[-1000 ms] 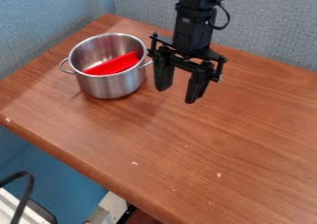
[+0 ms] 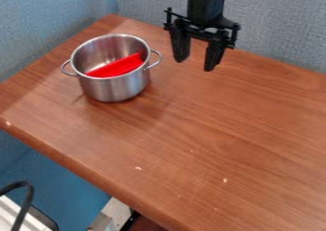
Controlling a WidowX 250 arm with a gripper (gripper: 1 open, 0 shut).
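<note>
A steel pot (image 2: pixel 114 85) with two side handles sits on the left of the wooden table, holding a long red object (image 2: pixel 116 65). My black gripper (image 2: pixel 197 49) hangs at the top centre, above and to the right of the pot, with its two fingers apart and nothing visible between them.
The wooden table (image 2: pixel 216 149) is bare to the right of the pot and in front of it. Grey-blue padded walls stand behind and to the left. Cables and metal parts show at the lower left beyond the table's edge.
My gripper has moved from just right of the pot, at the upper centre, slightly back and up to the top centre. The pot and red object look unmoved.
</note>
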